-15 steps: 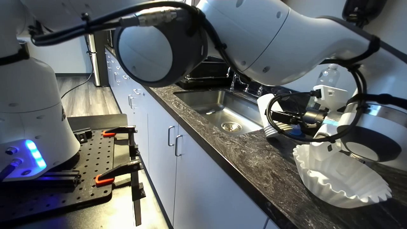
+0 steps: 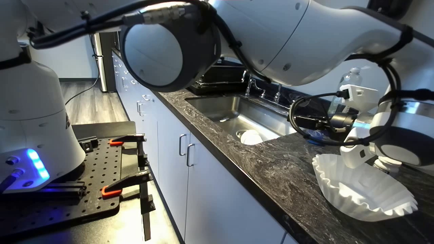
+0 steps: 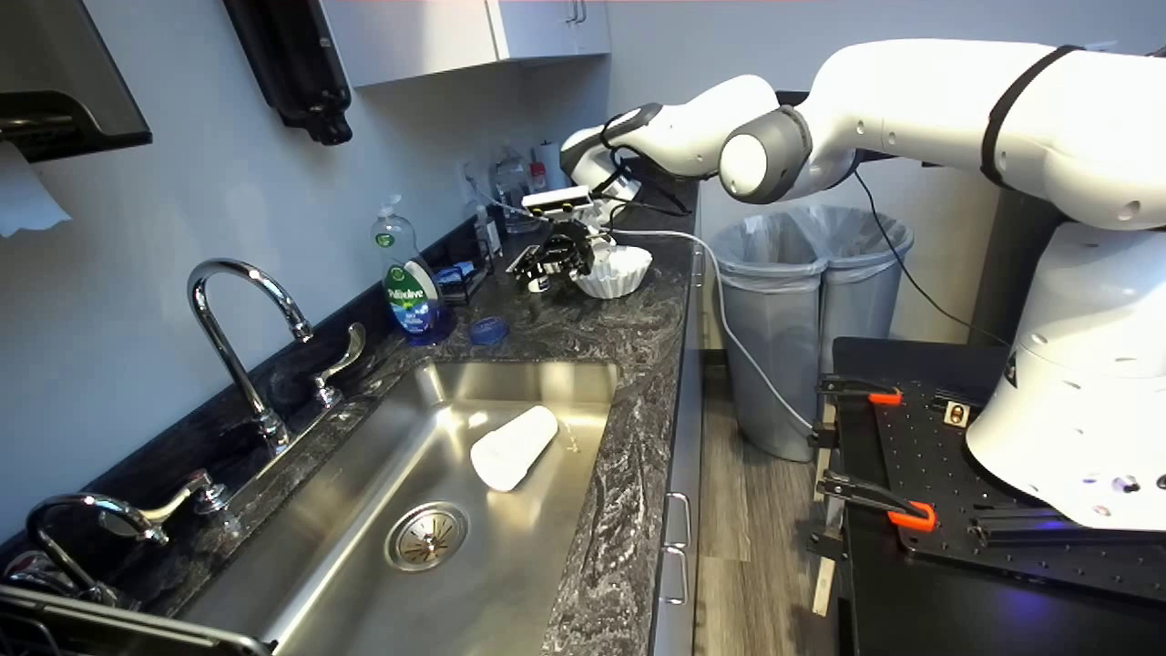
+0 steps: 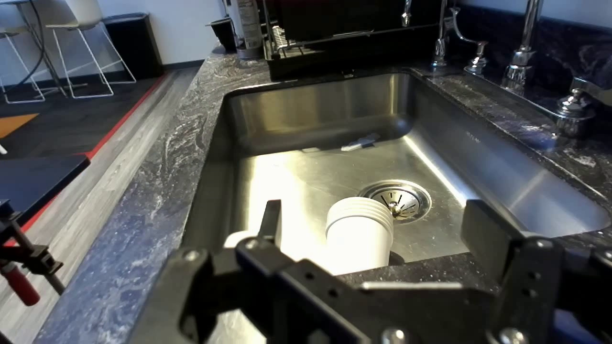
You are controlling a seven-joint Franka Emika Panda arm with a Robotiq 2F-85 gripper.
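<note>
A white cylindrical container [image 3: 514, 448] with a ridged end lies on its side in the steel sink [image 3: 350, 568]. In the wrist view the container [image 4: 360, 243] shows between and beyond my fingers, its ridged end near the drain. Open and empty, my gripper is over the dark counter by the sink's edge, apart from the container. Exterior view 2 has the gripper [image 3: 537, 262] small and dark beside a white fluted bowl [image 3: 614, 273]. The bowl [image 2: 362, 195] sits on the counter beneath my wrist in exterior view 1.
A dish soap bottle [image 3: 410, 284] and a blue round item [image 3: 488, 330] stand along the back of the counter. The tall faucet [image 3: 235, 339] arches over the sink's wall side. Front counter between bowl and sink is clear.
The white container was at my gripper above the counter; now it lies in the sink, let go. My arm has shifted slightly right in exterior view 1, away from the sink.
</note>
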